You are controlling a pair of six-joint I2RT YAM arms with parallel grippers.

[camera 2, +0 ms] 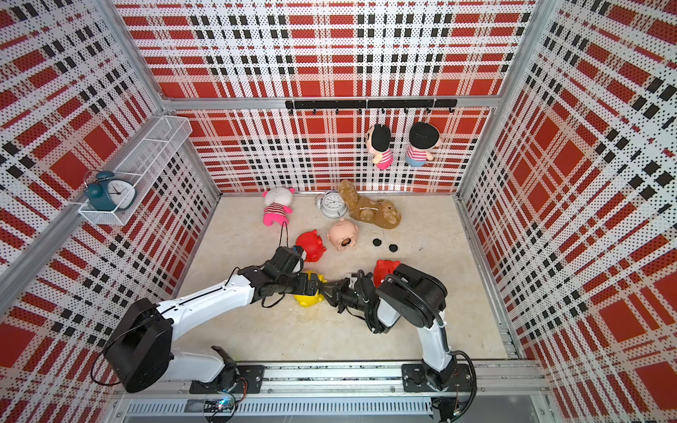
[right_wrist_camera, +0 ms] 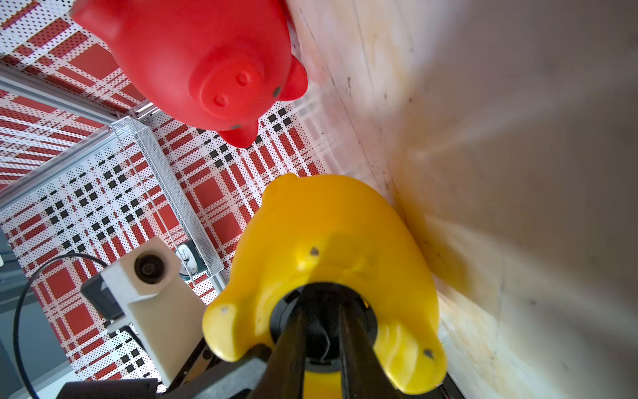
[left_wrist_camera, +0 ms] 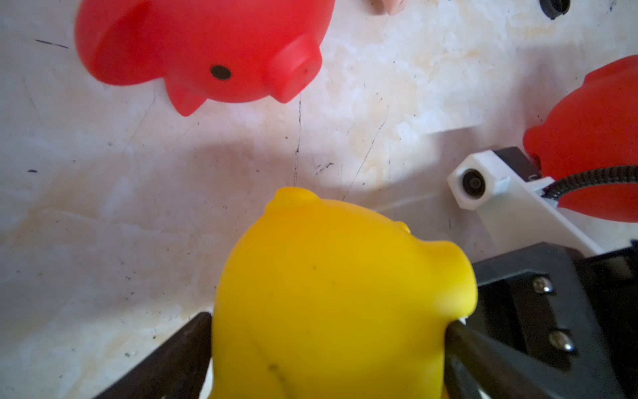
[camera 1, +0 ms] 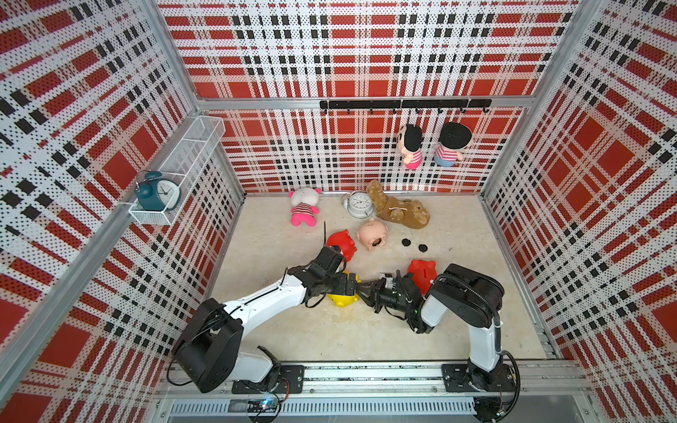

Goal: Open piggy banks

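Note:
A yellow piggy bank [left_wrist_camera: 332, 279] rests on the table between my left gripper, open with its fingers either side of the body, and my right gripper, shut with its tips at the dark round plug in the bank's underside. Whether the left fingers press on it I cannot tell. A red piggy bank [camera 1: 340, 243] sits behind, a second red piggy bank [camera 1: 423, 271] to the right, and a pink piggy bank [camera 1: 372, 234] farther back.
Two black discs [camera 2: 392, 247] lie right of the pink bank. Plush toys [camera 1: 304, 206] and a silver clock [camera 1: 358, 204] line the back. The left wall has a wire basket [camera 1: 197, 141]. The front table is clear.

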